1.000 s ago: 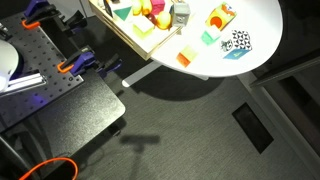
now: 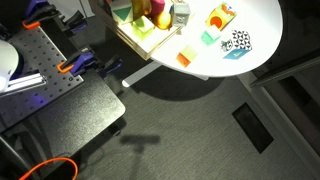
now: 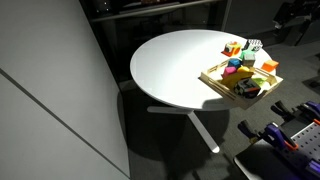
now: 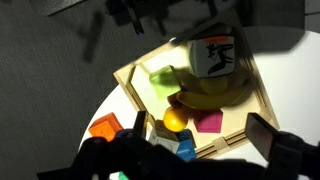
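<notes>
My gripper shows at the bottom of the wrist view, its two dark fingers wide apart over the near side of a wooden tray [image 4: 127, 76]. Nothing can be seen held between them. Inside the tray lie a light green block [image 4: 165, 81], an orange ball [image 4: 176, 119], a yellow curved piece [image 4: 216, 98], a magenta block [image 4: 208, 121], a blue block [image 4: 187, 147] and a cube with a picture on it [image 4: 212, 56]. Neither exterior view shows the fingers clearly.
Outside the tray on the white round table [image 3: 170, 55] sit an orange block [image 2: 186, 56], a black-and-white patterned cube [image 2: 237, 44], a small green block [image 2: 211, 36] and an orange toy [image 2: 221, 16]. Much of the table is bare. A dark platform [image 2: 85, 112] stands beside it.
The tray and its contents look darker now in exterior view 1, as if shadowed. No object there has visibly moved.
</notes>
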